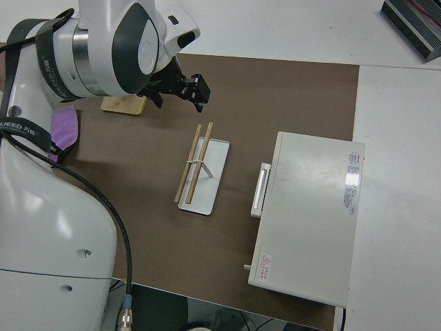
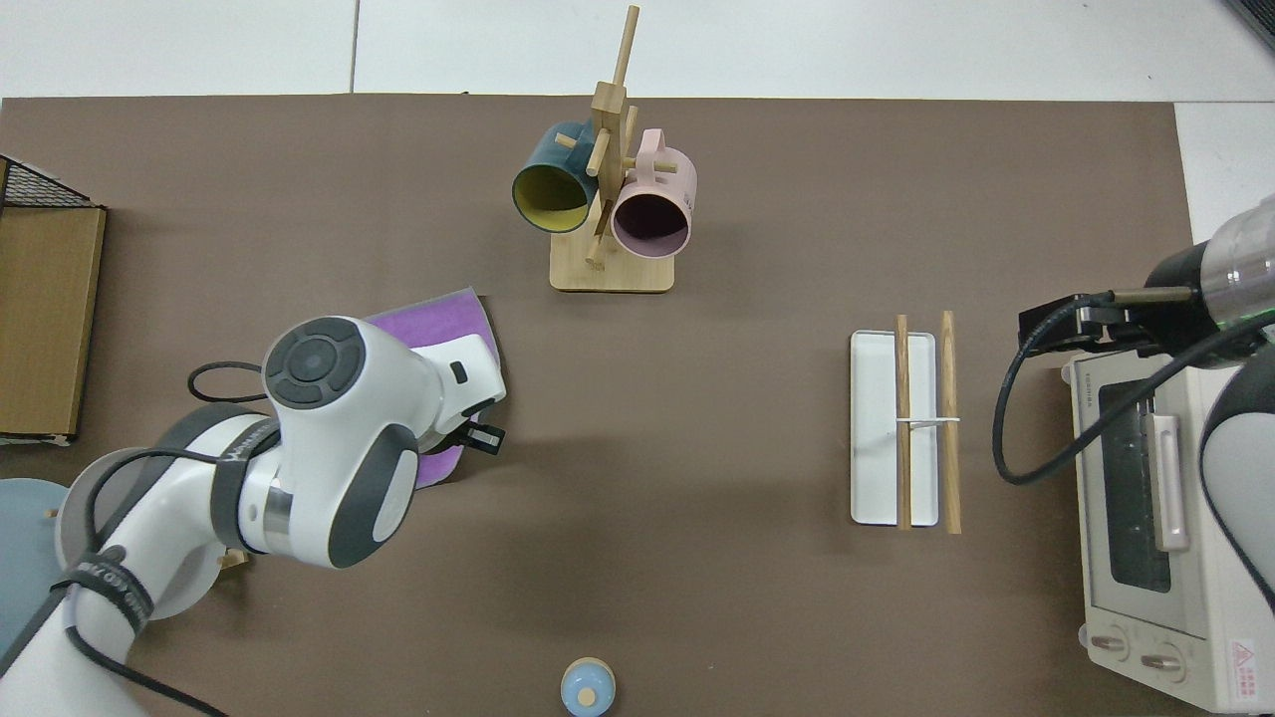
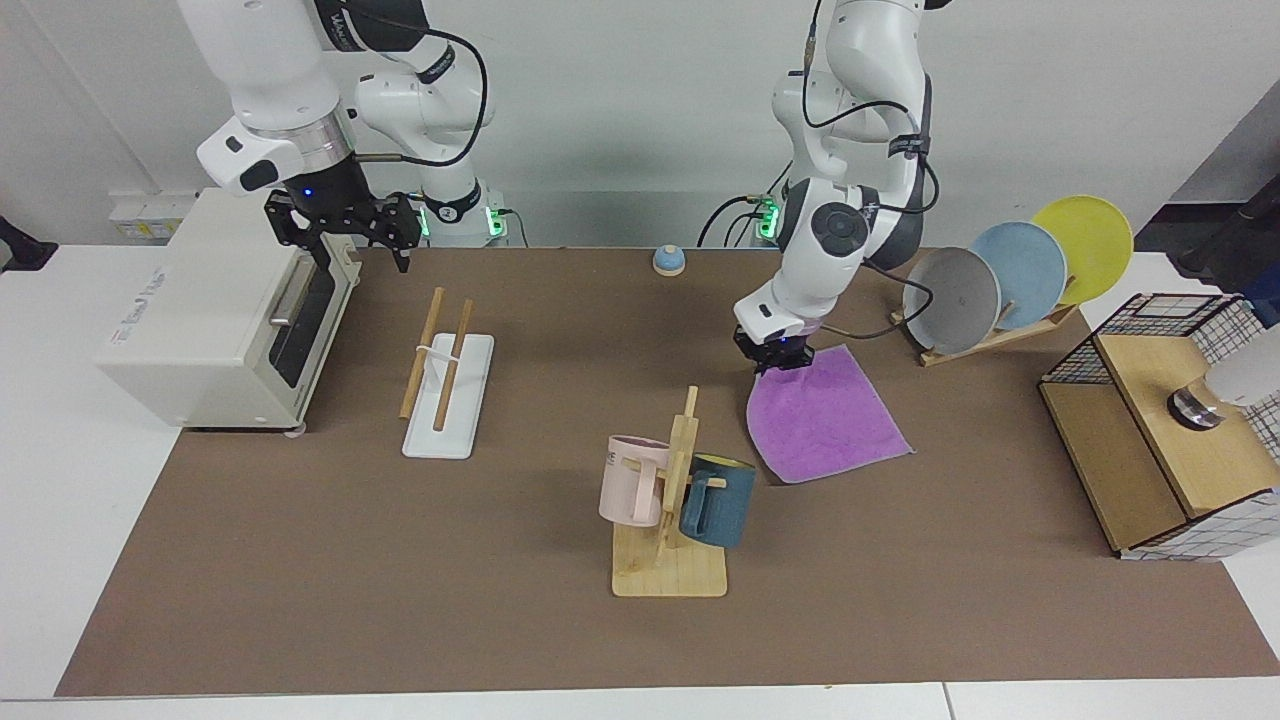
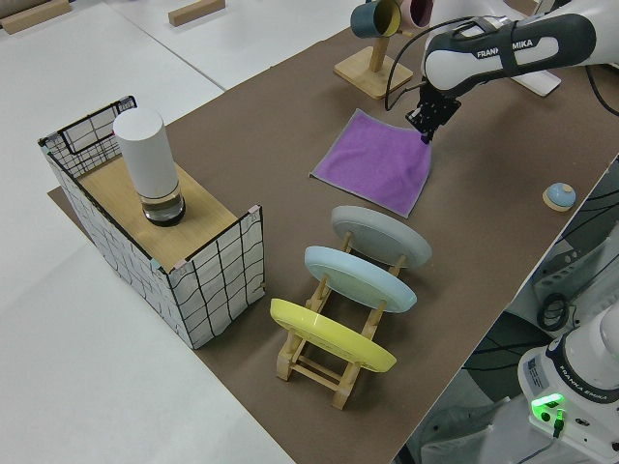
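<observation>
My left gripper (image 3: 771, 350) is over the edge of the purple cloth (image 3: 828, 414), its black fingers low and mostly under the arm head; whether it grips is hidden. My right gripper (image 3: 381, 236) hangs above the white toaster oven (image 3: 180, 336), its fingers too small to judge. A pink mug (image 2: 654, 197) and a blue mug (image 2: 552, 179) hang on a wooden tree. A white board with two wooden rods (image 2: 879, 424) lies by the oven.
A dish rack holds grey (image 3: 951, 300), blue (image 3: 1020, 270) and yellow plates (image 4: 329, 333) beside the left arm. A wire-sided shelf (image 4: 198, 290) stands at the side. A small blue round object (image 2: 587, 687) lies at the near edge. The mat's middle is clear.
</observation>
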